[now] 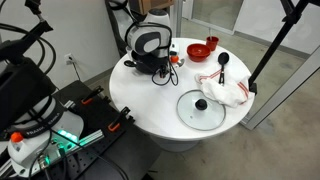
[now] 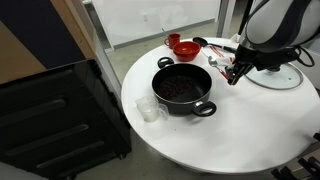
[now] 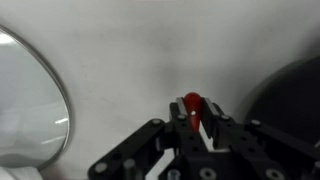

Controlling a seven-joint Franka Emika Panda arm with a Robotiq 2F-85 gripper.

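Observation:
My gripper point(image 2: 232, 75) is above the white table, between the black pot point(image 2: 181, 86) and the glass lid point(image 2: 278, 77). In the wrist view its fingers are shut on a small red-ended object point(image 3: 193, 104), most of which is hidden or out of sight. What the whole object is, I cannot tell. The pot holds small dark red pieces and shows as a dark shape at the wrist view's right. At that view's left edge the lid point(image 3: 25, 105) lies flat. From the first exterior side, the lid point(image 1: 201, 108) has a black knob.
A red bowl point(image 1: 199, 53) and red cup point(image 1: 212, 43) stand at the back. A black ladle point(image 1: 223, 66) rests by a white towel point(image 1: 222, 88) with red marks. A clear measuring cup point(image 2: 150, 108) stands beside the pot. The table's front is free.

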